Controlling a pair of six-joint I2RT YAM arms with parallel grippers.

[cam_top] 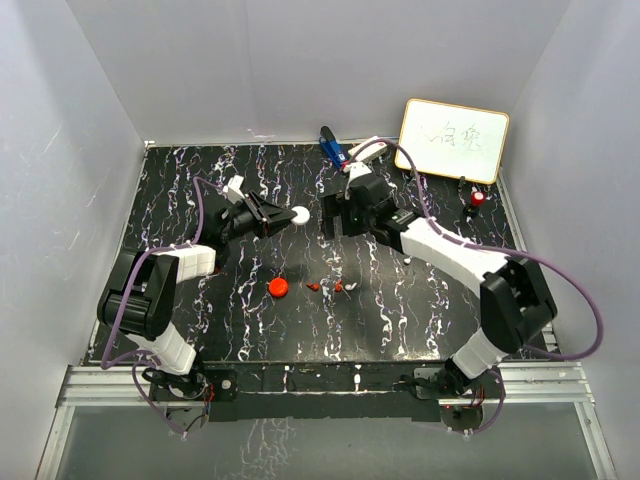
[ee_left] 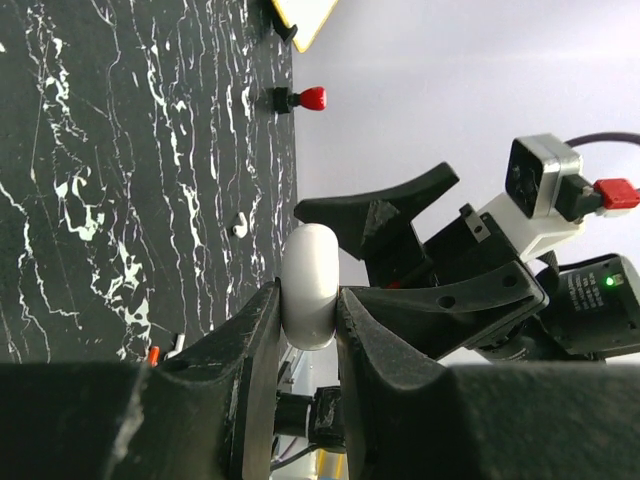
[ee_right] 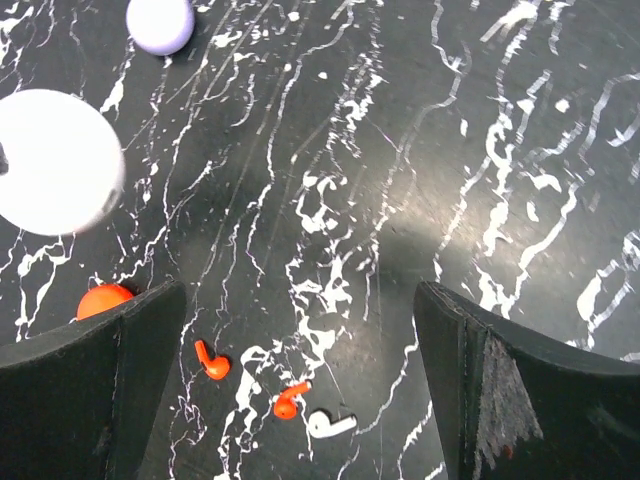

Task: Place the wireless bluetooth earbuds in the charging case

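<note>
My left gripper (cam_top: pixel 290 216) holds the white charging case (ee_left: pixel 309 285) between its fingertips, above the middle of the table (cam_top: pixel 240 330). My right gripper (cam_top: pixel 334 216) stands open to the right of it, fingers empty; the case (ee_right: pixel 60 160) appears large at the upper left of the right wrist view. On the table below lie small red earbud pieces (cam_top: pixel 313 287) (ee_right: pixel 287 405), a white earbud (cam_top: pixel 349 287) (ee_right: pixel 330 425) and a round red lid (cam_top: pixel 278 288).
At the back are a blue stapler (cam_top: pixel 331 146), a pale block (cam_top: pixel 372 148) and a whiteboard (cam_top: pixel 452 140). A red-topped object (cam_top: pixel 476 201) stands on the right. The front of the table is mostly clear.
</note>
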